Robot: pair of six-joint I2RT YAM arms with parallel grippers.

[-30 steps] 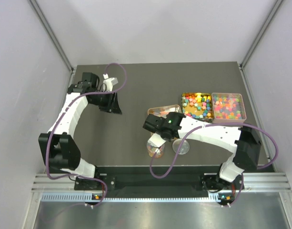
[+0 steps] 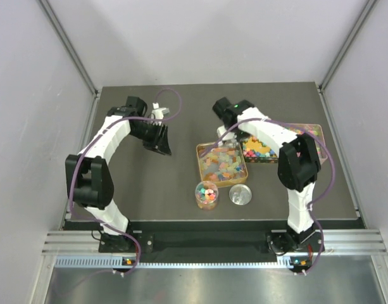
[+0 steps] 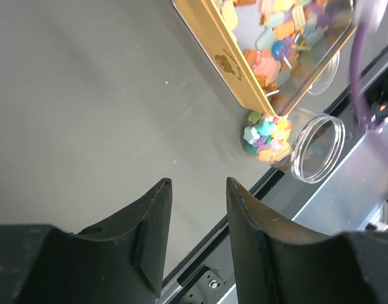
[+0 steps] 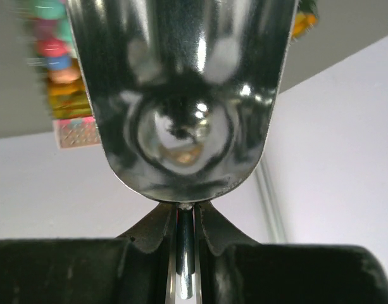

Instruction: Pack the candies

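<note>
My right gripper is shut on the handle of a shiny metal scoop [image 4: 181,107], its bowl filling much of the right wrist view. From above, it is over the back of the candy trays, largely hidden by the arm. My left gripper is part open and empty, left of a gold-rimmed tray [image 3: 216,54] of pale candies. A clear jar [image 2: 206,200] with candies stands in front of that tray, with a round lid [image 2: 240,195] beside it. Behind the right arm are a tray of bright candies [image 2: 258,151] and a pink tray [image 2: 316,133].
The left half of the dark table [image 2: 168,126] is clear. Walls border the table at the back and sides, and a rail runs along the front edge.
The right arm has swung back and to the right from near the jar toward the rear trays. The left arm has shifted slightly right and forward.
</note>
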